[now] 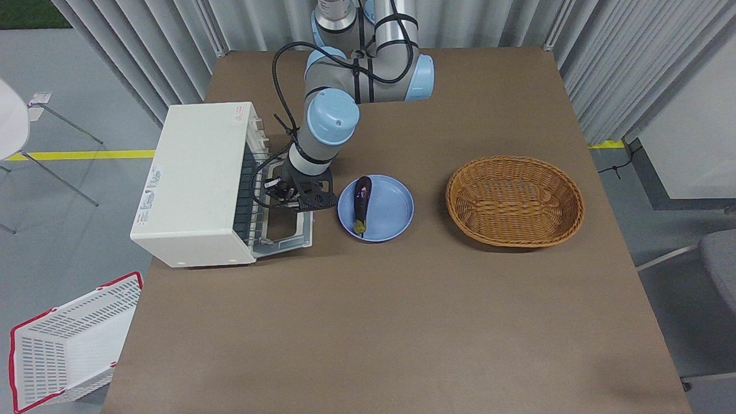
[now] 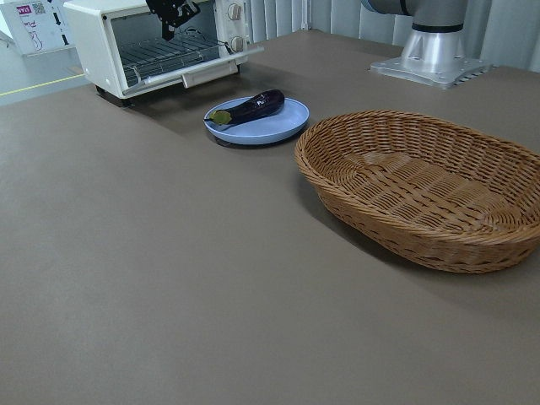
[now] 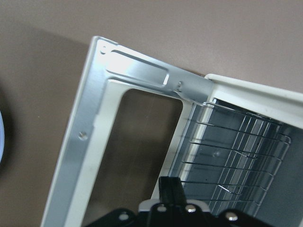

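A white toaster oven (image 1: 183,179) stands on the left of the table, its door (image 3: 90,132) folded down open, the wire rack (image 3: 232,161) showing inside. My gripper (image 1: 303,196) hangs just above the door; in the left view its black body (image 2: 173,13) is at the oven's top, and in the wrist view only its black top shows at the bottom edge. Whether it is open or shut I cannot tell. Right of the oven a dark eggplant (image 1: 362,200) lies on a blue plate (image 1: 390,210).
A wicker basket (image 1: 516,203) sits right of the plate. The front of the table (image 1: 407,331) is clear. A white plastic crate (image 1: 72,345) is on the floor at the lower left.
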